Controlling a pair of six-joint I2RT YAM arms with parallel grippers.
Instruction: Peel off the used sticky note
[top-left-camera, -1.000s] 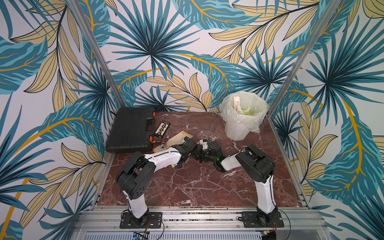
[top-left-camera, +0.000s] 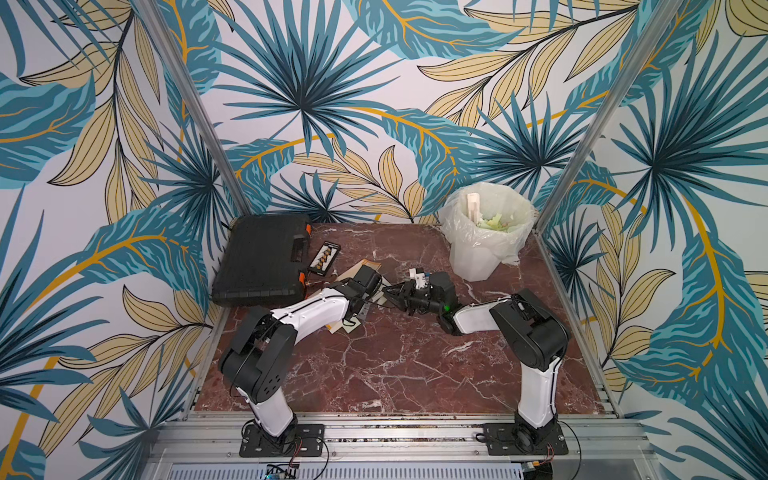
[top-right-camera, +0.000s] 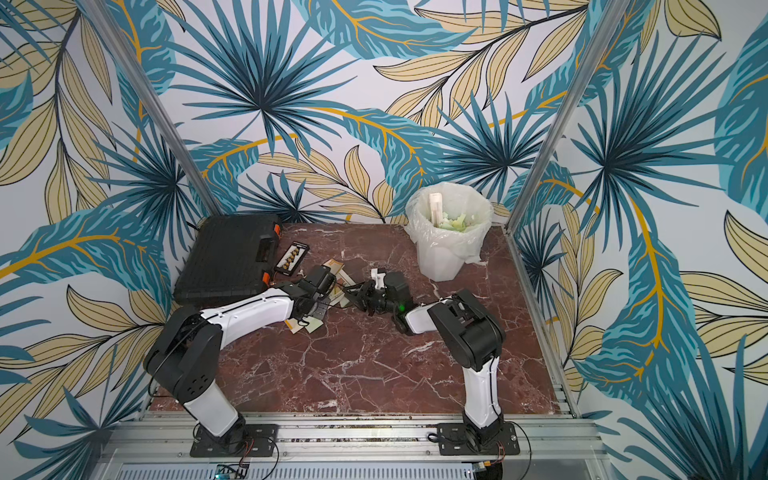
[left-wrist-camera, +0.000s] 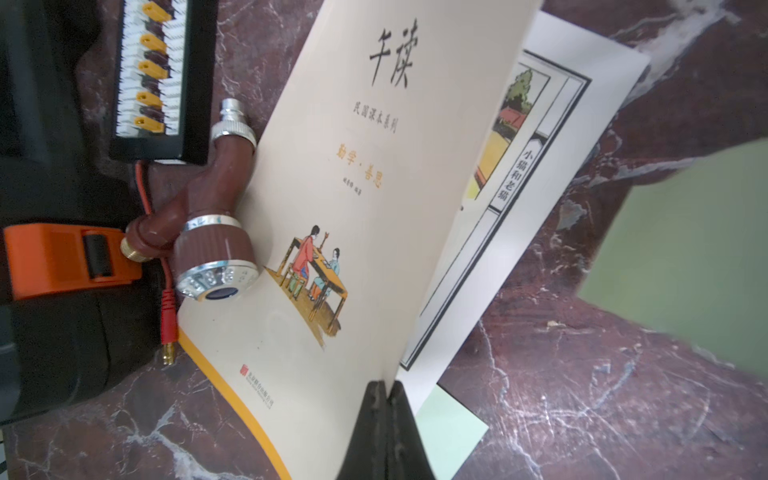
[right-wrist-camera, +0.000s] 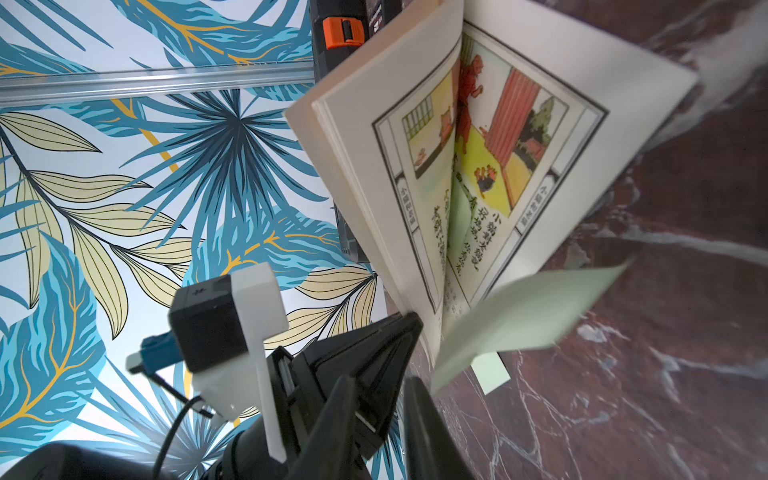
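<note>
An open booklet (right-wrist-camera: 536, 160) with illustrated pages has a green note between them. My left gripper is shut at the edge of the cream cover (left-wrist-camera: 320, 200). A pale green sticky note (right-wrist-camera: 520, 312) hangs blurred just beyond the fingers of my right gripper, which look part open; whether they touch it is unclear. Another green note (left-wrist-camera: 448, 432) lies on the table under the booklet's edge.
A black case (top-left-camera: 260, 256) sits at back left, beside a brown pipe fitting (left-wrist-camera: 208, 208) and a small boxed set (top-left-camera: 324, 257). A lined bin (top-left-camera: 480, 256) stands at back right. The front table is clear.
My left gripper has shifted slightly left, uncovering more of the papers in the top left view.
</note>
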